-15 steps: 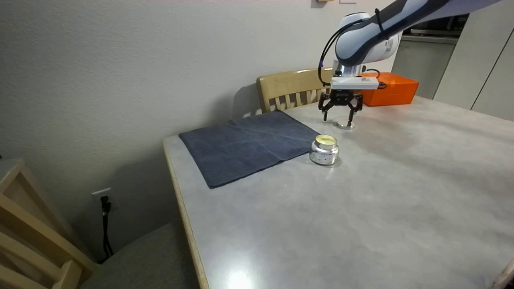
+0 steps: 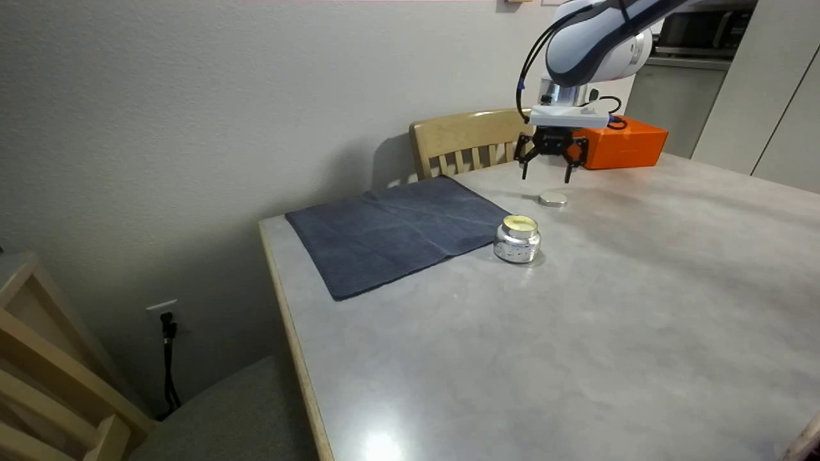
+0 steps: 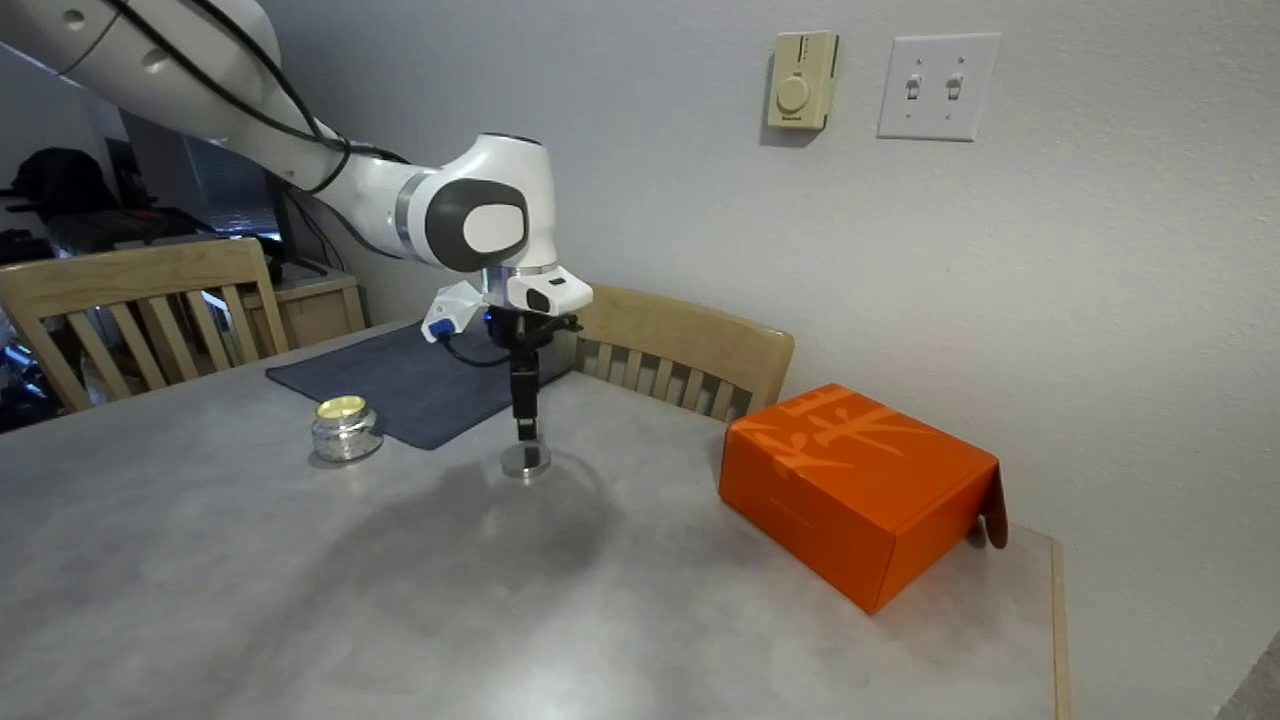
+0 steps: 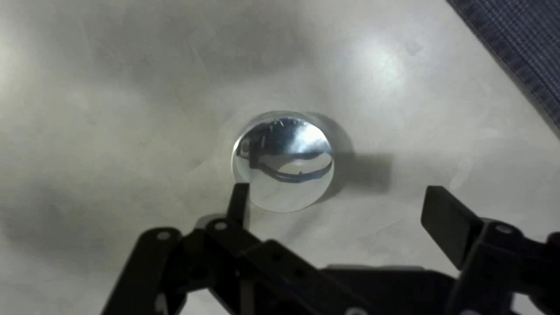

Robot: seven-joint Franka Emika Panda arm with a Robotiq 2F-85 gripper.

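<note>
A round, shiny silver lid [image 4: 286,181] lies flat on the table, also visible as a small disc [image 2: 553,200] in exterior view 1. Above it hangs my gripper [image 2: 546,176], open and pointing down, with nothing between its fingers. In the wrist view the lid sits ahead of the fingers and towards the left finger [image 4: 239,202]; the right finger [image 4: 443,223] is well clear of it. The silver candle jar [image 2: 517,244] stands upright and uncovered, its pale yellow top showing, beside the dark cloth's corner. From exterior view 2 the gripper [image 3: 527,434] appears over the lid [image 3: 525,460].
The dark blue cloth [image 2: 400,230] lies flat near the wall side. An orange box [image 3: 858,468] stands at one end of the table. A wooden chair [image 3: 684,342] is against the table's edge by the wall. Much of the grey tabletop [image 2: 599,338] is bare.
My gripper has risen from near the lid and shifted slightly right in exterior view 1. The lid, jar and cloth look unmoved.
</note>
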